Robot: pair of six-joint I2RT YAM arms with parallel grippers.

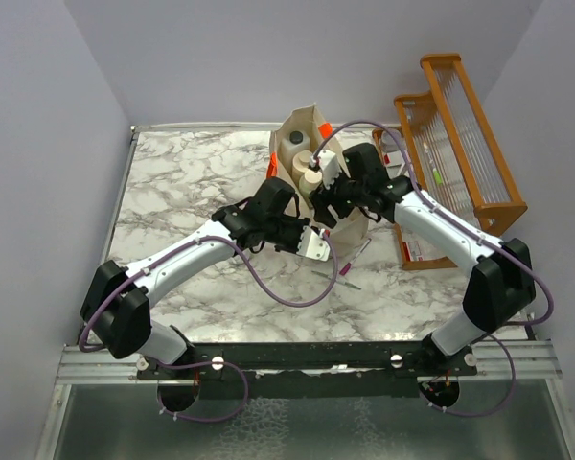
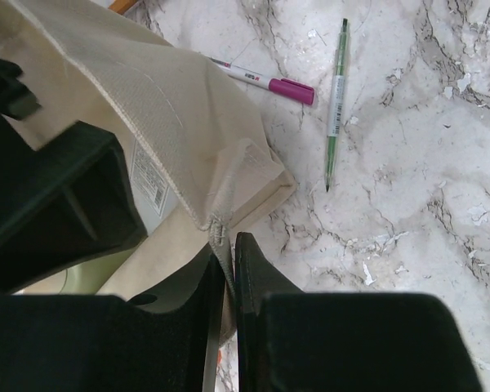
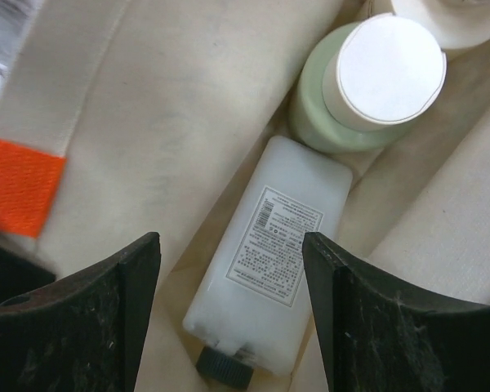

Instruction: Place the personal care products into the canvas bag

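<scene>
The canvas bag (image 1: 302,123) stands open at the table's middle, holding several bottles and jars (image 1: 295,144). My left gripper (image 1: 299,235) is around the bag's near rim, whose folded edge (image 2: 220,229) runs between its fingers. My right gripper (image 1: 331,206) is over the bag's opening, open with nothing between its fingers. In the right wrist view, a white labelled bottle with a dark cap (image 3: 265,253) lies in the bag below these fingers, beside a green jar with a white lid (image 3: 343,122).
A wooden rack (image 1: 501,216) stands at the right. A purple marker (image 2: 290,90) and a green pen (image 2: 335,106) lie on the marble table (image 1: 172,172) beside the bag. The table's left part is clear.
</scene>
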